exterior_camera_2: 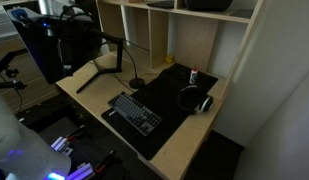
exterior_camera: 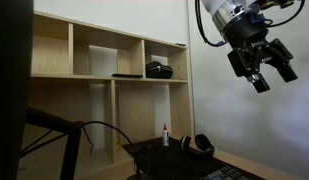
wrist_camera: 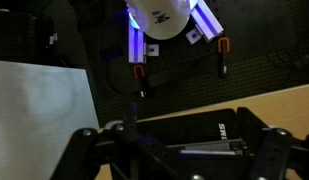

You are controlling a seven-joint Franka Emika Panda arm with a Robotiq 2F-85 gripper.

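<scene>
High at the right of exterior view 1, my gripper (exterior_camera: 273, 78) hangs in the air with its two dark fingers spread apart and nothing between them. The wrist view looks down past the open gripper at the robot's base and table edge. On the desk are a dark keyboard (exterior_camera_2: 137, 113), black headphones (exterior_camera_2: 195, 100) and a small white bottle with a red tip (exterior_camera_2: 193, 75). My gripper touches none of these.
A black mat (exterior_camera_2: 172, 120) lies under the keyboard. The wooden shelf (exterior_camera: 99, 75) at the back holds a black case (exterior_camera: 159, 70). A dark monitor (exterior_camera_2: 79, 42) stands at the left. Orange-handled clamps (wrist_camera: 224, 46) sit beside the robot's base (wrist_camera: 159, 15).
</scene>
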